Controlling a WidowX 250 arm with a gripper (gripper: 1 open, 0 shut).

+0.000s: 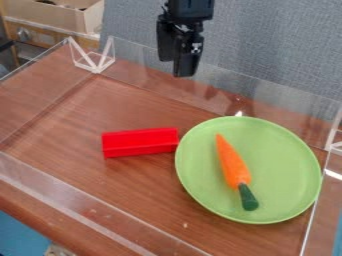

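My black gripper hangs at the top centre, high above the back of the wooden table and clear of everything; it holds nothing and looks open, though its fingers are small in view. A carrot, orange with a green end, lies on a green plate at the right. A red block lies flat on the table left of the plate.
Clear low walls edge the wooden table, with white brackets at the corners. The left and back of the table are clear. A cardboard box stands beyond, at the top left.
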